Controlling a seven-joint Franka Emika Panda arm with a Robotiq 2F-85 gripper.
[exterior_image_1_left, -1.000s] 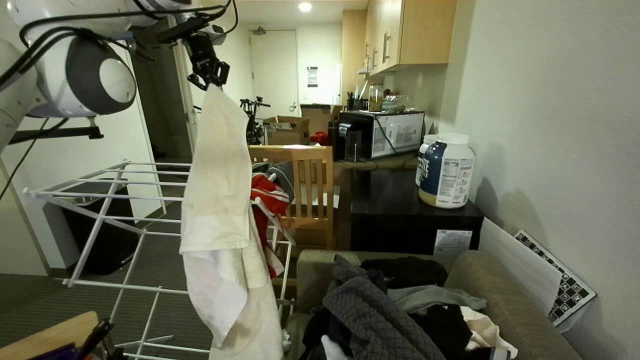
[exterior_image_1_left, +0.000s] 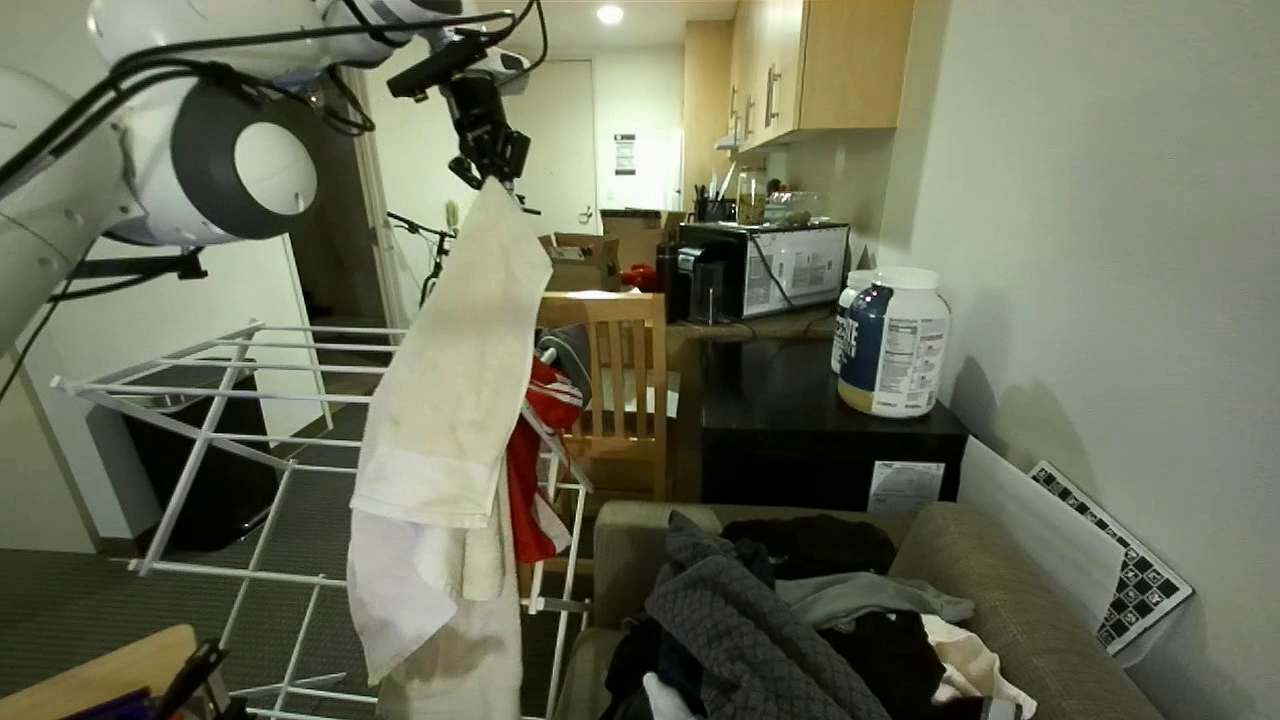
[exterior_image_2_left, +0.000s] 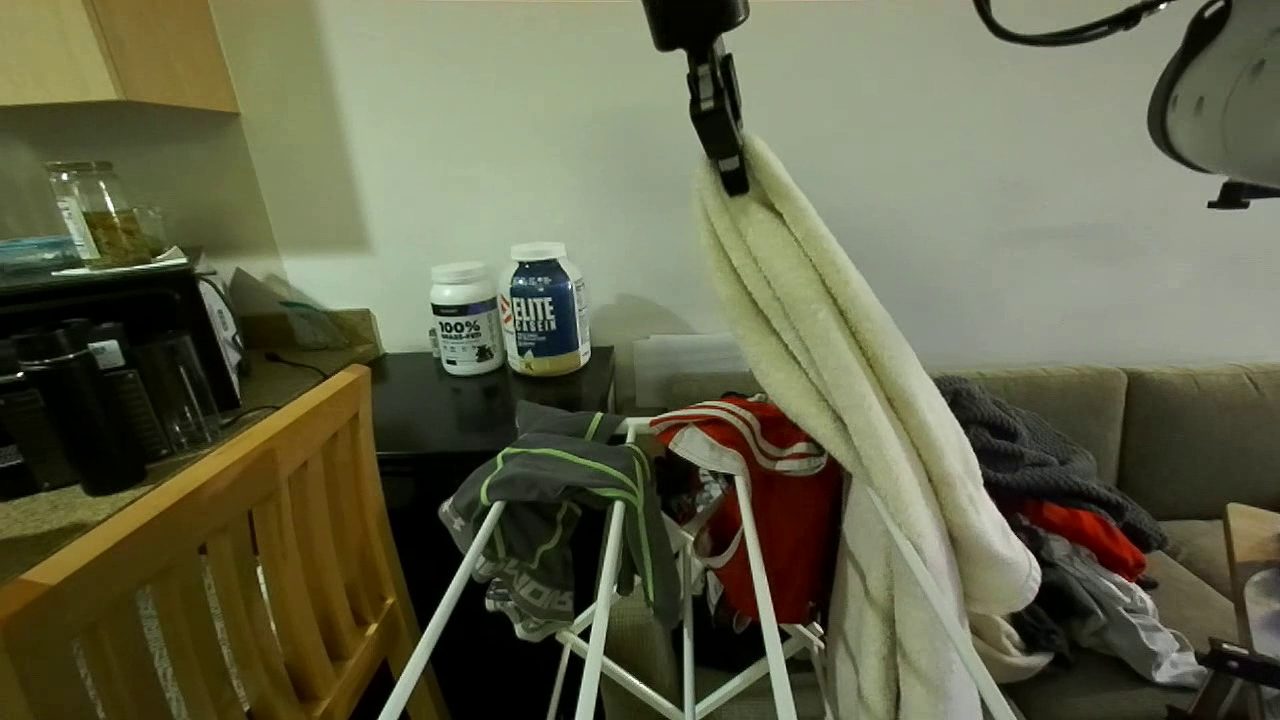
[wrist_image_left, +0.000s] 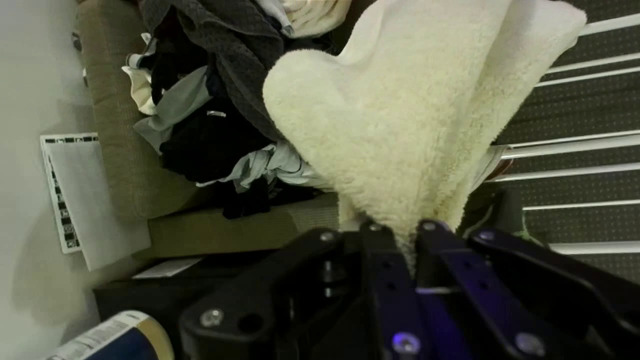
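Note:
A long cream towel (exterior_image_1_left: 450, 360) hangs from my gripper (exterior_image_1_left: 498, 180), which is shut on its top end. In exterior view 2 the gripper (exterior_image_2_left: 734, 180) pinches the towel (exterior_image_2_left: 888, 444), and the cloth slants down to the right. The wrist view shows the towel (wrist_image_left: 390, 120) spreading out from between the fingers. A white drying rack (exterior_image_1_left: 258, 438) stands on the floor; the towel drapes down in front of it in exterior view 1. The towel's lower end runs out of frame there, so whether it rests on anything cannot be told.
On the rack's end hang a red garment (exterior_image_2_left: 774, 504) and a grey one with green seams (exterior_image_2_left: 564, 492). Clothes (exterior_image_1_left: 768, 612) are heaped on the sofa (exterior_image_1_left: 1032, 588). A wooden chair (exterior_image_2_left: 288, 528) and tubs (exterior_image_2_left: 546, 312) on a black cabinet stand nearby. Several rack bars (exterior_image_1_left: 324, 370) are bare.
The gripper and the towel's top have moved right in exterior view 1. The towel now tilts, its lower part swinging left, and covers more of the red garment's left side.

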